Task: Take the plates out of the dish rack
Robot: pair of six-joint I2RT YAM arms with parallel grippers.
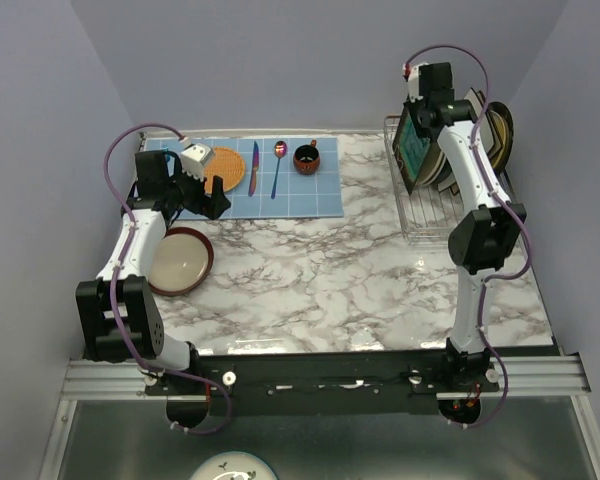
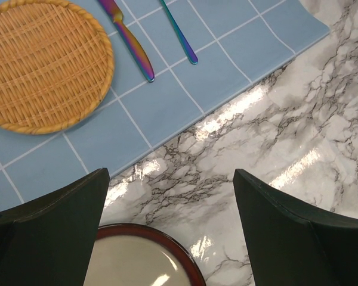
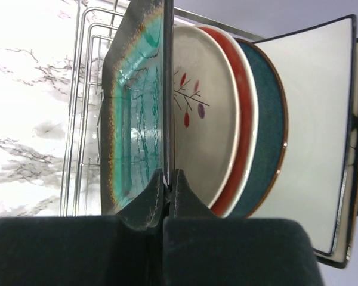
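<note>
In the right wrist view a square turquoise plate [image 3: 140, 113] with a dark rim stands on edge, and my right gripper is shut on its rim. Behind it in the dish rack [image 3: 77, 119] lean a cream plate [image 3: 206, 101] with a leaf print, a red one [image 3: 238, 83], a dark teal one [image 3: 268, 119] and a white square plate [image 3: 316, 71]. The top view shows the turquoise plate [image 1: 414, 150] leftmost in the rack. Far to the left, my left gripper [image 1: 216, 198] hangs open and empty over the placemat's front edge.
The blue placemat [image 1: 310, 200] bears a woven mat [image 1: 227, 165], a knife [image 1: 254, 168], a spoon [image 1: 277, 170] and a mug [image 1: 306, 158]. A brown-rimmed dish [image 1: 180, 262] lies at the left, below the left gripper. Bare marble [image 1: 310, 280] spreads across the middle.
</note>
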